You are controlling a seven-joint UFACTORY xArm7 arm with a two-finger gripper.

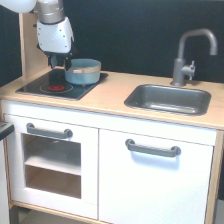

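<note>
A blue-grey pot stands upright at the right part of the black cooktop. My white gripper hangs over the cooktop just left of the pot, pointing down. Its dark fingers appear spread apart, with nothing visible between them. The right finger is close to the pot's left rim; whether it touches cannot be made out at this size.
The black cooktop shows a red burner ring in front of the gripper. To the right is a sink with a tall grey faucet. Bare wooden counter lies between pot and sink. Below are cabinet doors, both shut.
</note>
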